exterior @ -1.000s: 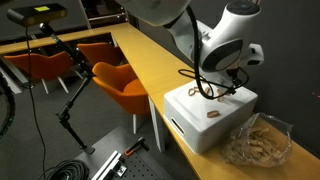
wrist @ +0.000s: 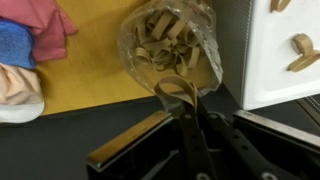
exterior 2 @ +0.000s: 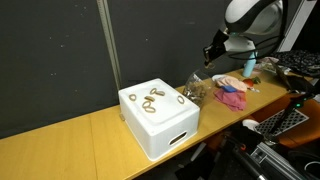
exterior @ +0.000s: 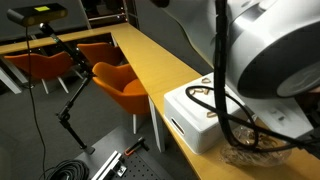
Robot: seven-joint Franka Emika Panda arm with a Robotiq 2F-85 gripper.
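Note:
My gripper is shut on a tan ring, which shows at the fingertips in the wrist view. Directly below hangs the mouth of a clear plastic bag with several tan rings inside. The ring appears above the bag's near edge; whether it touches the plastic, I cannot tell. In exterior view 2 the gripper is over the bag, to the right of the white box. Several more rings lie on the box top. The arm hides the fingertips in exterior view 1.
Pink and blue cloths lie on the wooden table beyond the bag, with a bottle behind. A dark wall stands along the table's back edge. To the box's left in exterior view 2, the tabletop is clear.
In exterior view 1 the arm has swung from over the white box toward the camera and right, and is now above the bag. The rings on the box and the bag stay in place.

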